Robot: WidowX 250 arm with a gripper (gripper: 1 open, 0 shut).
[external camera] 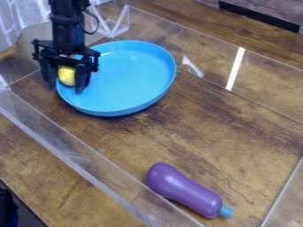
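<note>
My dark gripper (66, 67) reaches down at the left side of a round blue plate (136, 78), its fingers around a small yellow object (66, 76) in the plate. Whether the fingers grip it or are only around it I cannot tell. A purple eggplant-like toy (187, 190) with a teal end lies apart at the bottom right.
The wooden table (231, 115) is clear to the right and between plate and purple toy. Transparent walls or strips run along the left and right edges.
</note>
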